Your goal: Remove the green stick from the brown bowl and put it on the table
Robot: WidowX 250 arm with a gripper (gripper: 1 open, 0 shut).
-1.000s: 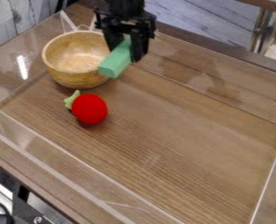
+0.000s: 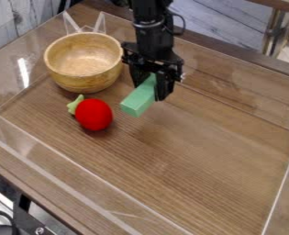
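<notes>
My gripper [image 2: 154, 75] is shut on the green stick [image 2: 139, 99], whose pale green length hangs tilted from the black fingers, its lower end toward the viewer. Both are to the right of the brown bowl [image 2: 84, 61], clear of its rim. Whether the stick's lower end touches the table [image 2: 172, 170] cannot be told from this angle. The bowl's interior looks empty.
A red tomato-like object [image 2: 94, 116] with a green top lies just left of the stick, in front of the bowl. The wooden table is bare on the right and toward the front. Dark cables and hardware sit at the lower left corner.
From over the bowl's right rim, the gripper and the green stick have moved right and toward the viewer. The bowl and the red object have stayed put.
</notes>
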